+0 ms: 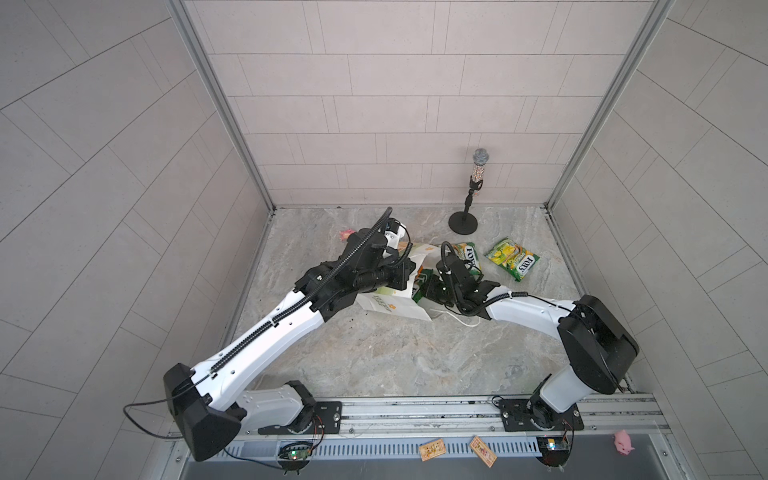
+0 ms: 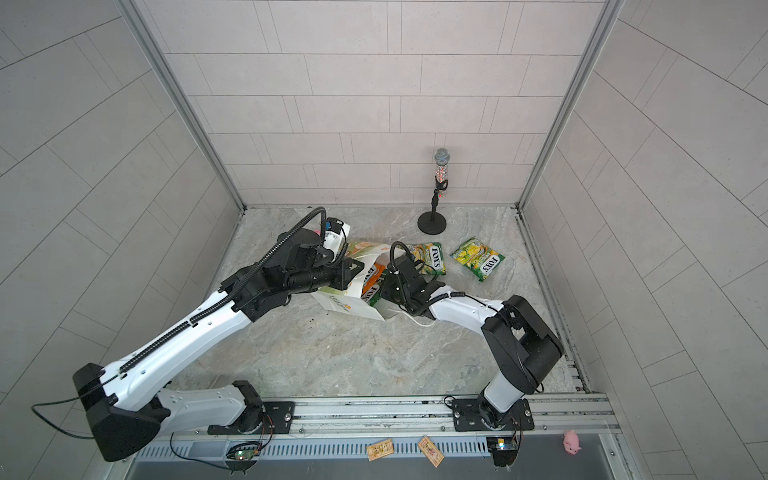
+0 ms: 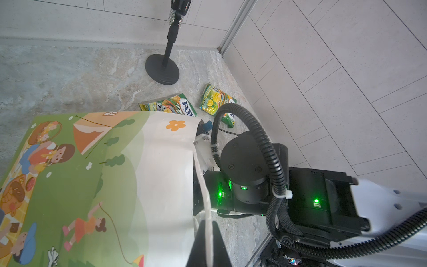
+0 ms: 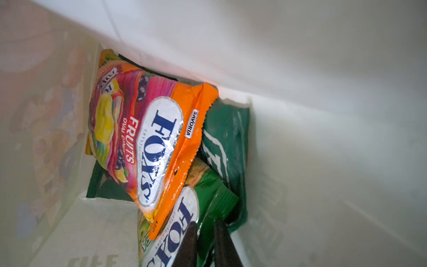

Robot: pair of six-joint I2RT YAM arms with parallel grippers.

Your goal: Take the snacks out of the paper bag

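Observation:
The paper bag (image 3: 111, 191) lies on its side, printed with a picnic scene. Its rim runs between the fingers of my left gripper, which is shut on it. Inside the bag, an orange and purple Fox's packet (image 4: 151, 133) rests over green ones. My right gripper reaches into the bag mouth, its fingers a little apart, in front of the lower green packet (image 4: 178, 222). That packet's green end shows in the gap; a grip on it cannot be confirmed. Another dark green packet (image 4: 226, 133) lies behind.
Two yellow-green snack packets are outside on the tabletop, one (image 1: 513, 258) at the right and one (image 1: 467, 257) just behind the right arm. A microphone stand (image 1: 463, 221) is at the back. The front tabletop is clear.

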